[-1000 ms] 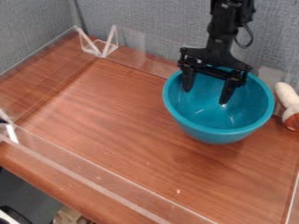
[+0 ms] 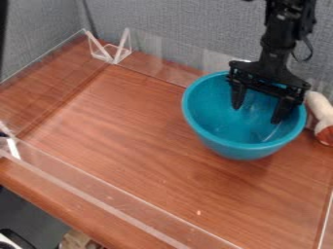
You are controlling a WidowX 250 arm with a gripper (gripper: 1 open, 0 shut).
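A teal plastic bowl (image 2: 221,136) stands at the right of the wooden tabletop. The black gripper (image 2: 258,105) hangs over and inside the bowl, its two fingers spread apart and reaching down near the right half of the bowl's interior. Whether anything lies under or between the fingertips is hard to tell.
A white and red object (image 2: 321,124) lies just right of the bowl, against the back. A clear bracket (image 2: 109,49) sits at the back left corner. Grey padded walls and clear edge strips border the table, whose left and front areas are bare.
The gripper and arm have moved to the right by a noticeable amount, toward the bowl's right side. The bowl looks almost unmoved.
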